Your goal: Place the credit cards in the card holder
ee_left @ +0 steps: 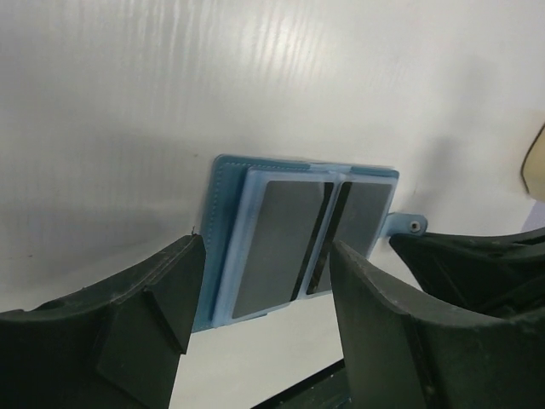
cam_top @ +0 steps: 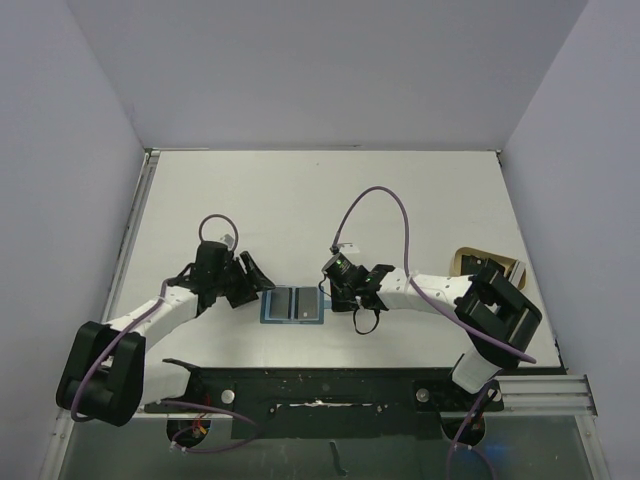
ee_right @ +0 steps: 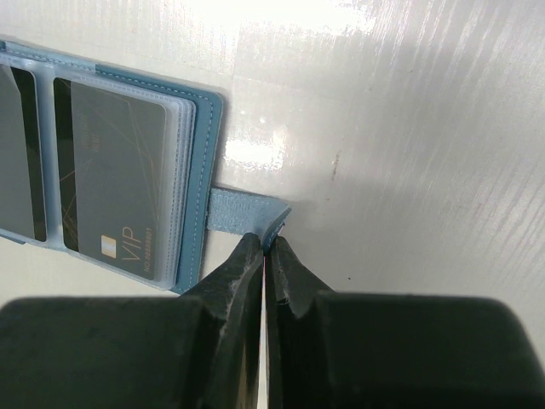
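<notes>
The blue card holder (cam_top: 292, 305) lies open flat on the table; in the right wrist view dark cards sit in its clear sleeves, one a VIP card (ee_right: 115, 183). My left gripper stands open above and left of the holder (ee_left: 218, 213), nothing between its fingers. My right gripper is shut on the tip of the holder's blue strap (ee_right: 232, 210), at the holder's right side.
A tan box (cam_top: 482, 252) with dark contents stands at the table's right edge, behind the right arm. The back of the white table (cam_top: 320, 190) is clear. Side walls bound both ends.
</notes>
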